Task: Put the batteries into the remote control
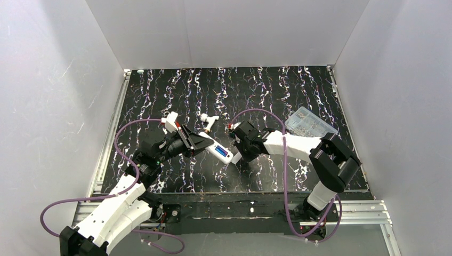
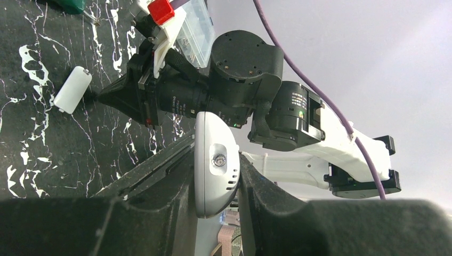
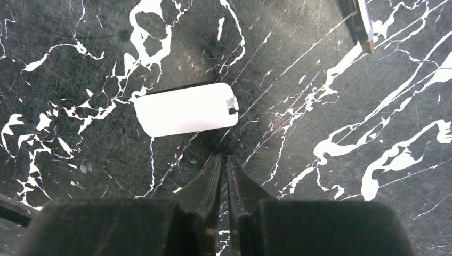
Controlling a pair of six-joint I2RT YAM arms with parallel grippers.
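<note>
The white remote (image 1: pixel 216 149) is held up in my left gripper (image 1: pixel 204 140), shut on it; in the left wrist view the remote (image 2: pixel 216 165) shows end-on between the fingers. A white battery cover (image 3: pixel 185 109) lies flat on the marble table, near the remote's lower end seen from above. My right gripper is over the table just beside the cover, its fingertips close together, with nothing clearly visible between them. No battery can be made out.
A clear parts box (image 1: pixel 309 122) sits at the right. A white-headed tool (image 1: pixel 209 121) lies behind the remote. A green-handled tool (image 2: pixel 69 5) is partly visible. The back of the table (image 1: pixel 245 85) is clear.
</note>
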